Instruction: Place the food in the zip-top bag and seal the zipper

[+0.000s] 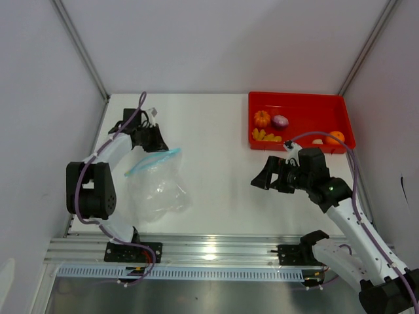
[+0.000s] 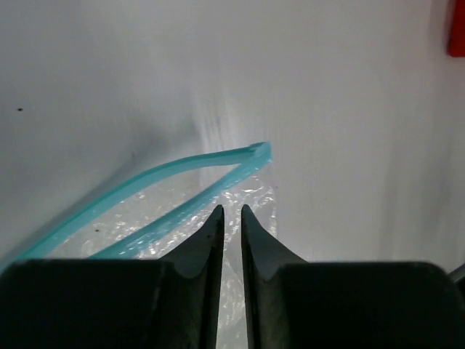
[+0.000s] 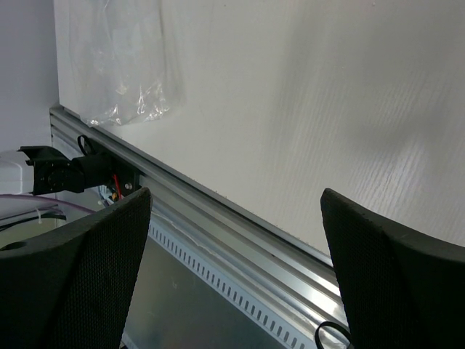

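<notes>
A clear zip bag with a light blue zipper strip lies flat on the left of the table, its mouth slightly parted at the zipper. My left gripper is just over the zipper end, fingertips close together with a narrow gap and nothing seen held between them. My right gripper hangs open and empty over the right of the table. The food sits in the red bin: an orange pumpkin, a purple onion, yellow pieces and an orange fruit.
The middle of the white table is clear. Walls and metal rails border it; the red bin stands at the back right.
</notes>
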